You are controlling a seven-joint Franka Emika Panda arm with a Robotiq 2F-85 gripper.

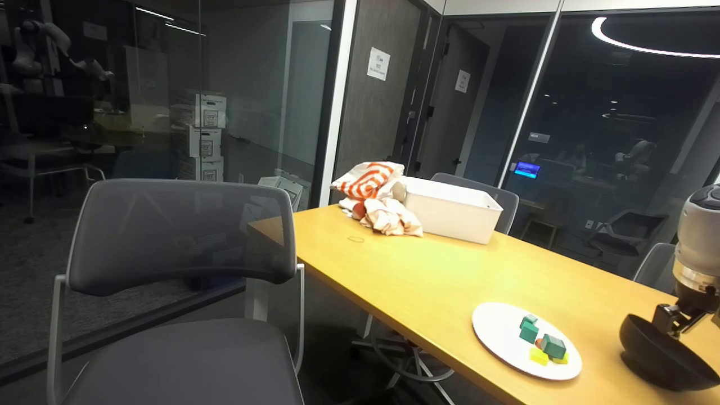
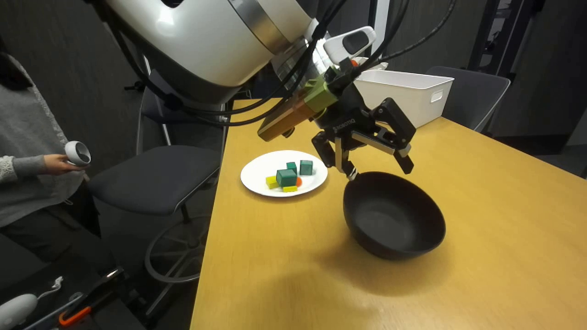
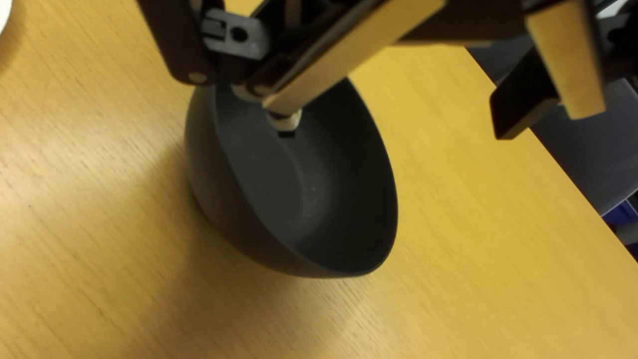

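Note:
A black bowl [image 2: 393, 217] is tilted over the table beside the plate, its opening facing up and to one side. My gripper [image 2: 379, 169] is above the bowl's far rim with its fingers wide apart and nothing held between them. One fingertip [image 3: 285, 123] appears over the bowl's inside in the wrist view, close to the rim; whether it touches cannot be made out. The other finger [image 3: 565, 57] is well clear of the bowl [image 3: 299, 197], which looks empty. On a white plate [image 2: 258, 184] lie green blocks [image 2: 286, 178], yellow pieces [image 2: 272, 182] and an orange-red piece [image 2: 298, 181].
A white bin [image 1: 445, 210] stands at the table's far end, with a crumpled red-and-white bag [image 1: 368, 181] next to it. Bare wooden table [image 1: 405, 270] lies between the bin and the plate. A person [image 2: 33, 143] holding a white device is off to the left.

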